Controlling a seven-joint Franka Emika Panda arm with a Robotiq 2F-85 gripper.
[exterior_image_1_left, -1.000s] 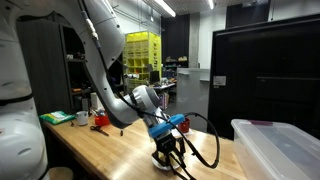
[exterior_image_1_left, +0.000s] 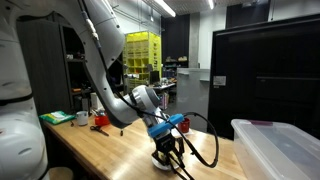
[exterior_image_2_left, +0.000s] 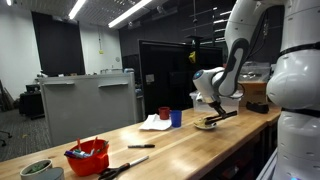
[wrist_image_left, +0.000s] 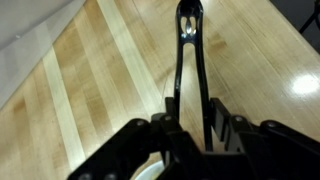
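Note:
My gripper is shut on a long, thin black handle (wrist_image_left: 203, 75) with a hole at its end, seen in the wrist view. Gripper and fingers hide the tool's other end. A white dish (wrist_image_left: 150, 172) shows partly at the bottom of that view. Exterior view 1 has the gripper (exterior_image_1_left: 172, 155) low over the table, right at the pale dish (exterior_image_1_left: 160, 158). From the other side, in exterior view 2, the dish (exterior_image_2_left: 207, 124) sits on the wood beneath my gripper (exterior_image_2_left: 222, 112); its contents are too small to make out.
A blue cup (exterior_image_2_left: 176, 118) and a dark red mug (exterior_image_2_left: 164, 113) stand beyond the dish. Nearby lies a white cloth (exterior_image_2_left: 156, 123). A red basket (exterior_image_2_left: 87, 156) with items is farther along the table. A large translucent bin (exterior_image_1_left: 275, 150) stands at right.

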